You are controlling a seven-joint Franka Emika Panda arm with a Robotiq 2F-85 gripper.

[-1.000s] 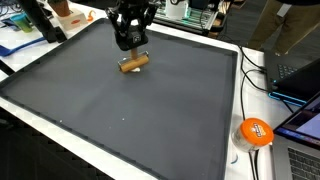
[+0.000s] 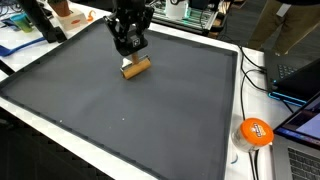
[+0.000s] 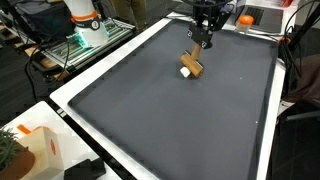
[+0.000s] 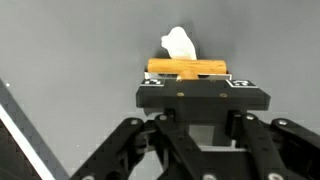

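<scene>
A wooden piece (image 2: 136, 68) with a rounded bar is at the far part of the dark grey table. The wrist view shows the bar (image 4: 187, 67) lying crosswise just beyond the fingertips, with a narrow wooden stem running back between them. My gripper is shut on that stem. A small white thing (image 4: 180, 44) sits against the bar's far side; whether it is joined to the wood I cannot tell. From the other side, the wood (image 3: 194, 63) looks tilted below my gripper (image 3: 200, 45), with the white thing (image 3: 185, 72) at its lower end.
Most of the table top (image 3: 170, 120) is bare. An orange-topped round container (image 2: 253, 134) stands by the table's side edge, near a laptop (image 2: 295, 80). Behind the arm is clutter with cables.
The wooden bar has turned and tilted a little, and shifted slightly to the right in exterior view 1. The gripper has tilted slightly along with it.
</scene>
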